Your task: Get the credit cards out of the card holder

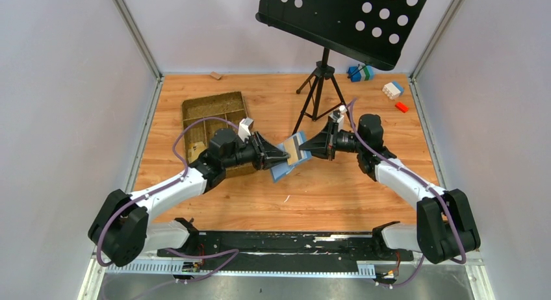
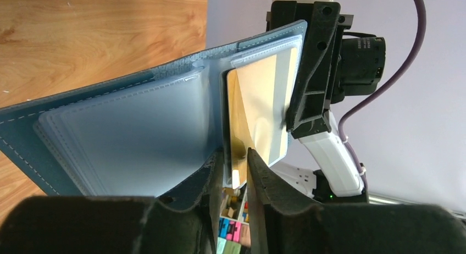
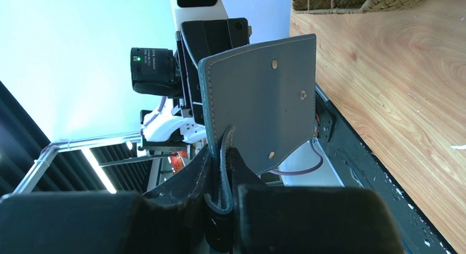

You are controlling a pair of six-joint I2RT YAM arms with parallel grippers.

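The blue card holder (image 1: 279,172) is spread open between my two grippers above the table. A gold and cream card (image 2: 261,89) with a grey stripe sits in its clear pocket (image 2: 137,127) side, its dark near edge showing. In the left wrist view, my left gripper has its fingertips a little apart at the card's lower corner; whether they touch the card cannot be told. My right gripper is shut on the holder's edge, with folded leather between its fingers. The holder's studded grey back (image 3: 264,100) faces the right wrist camera.
A woven divided basket (image 1: 212,104) stands behind the left arm. Toward the back is a black music stand (image 1: 318,86), with toy blocks (image 1: 393,89) and a red piece (image 1: 401,107) at right. The front table is mostly clear, apart from a small white scrap (image 1: 287,199).
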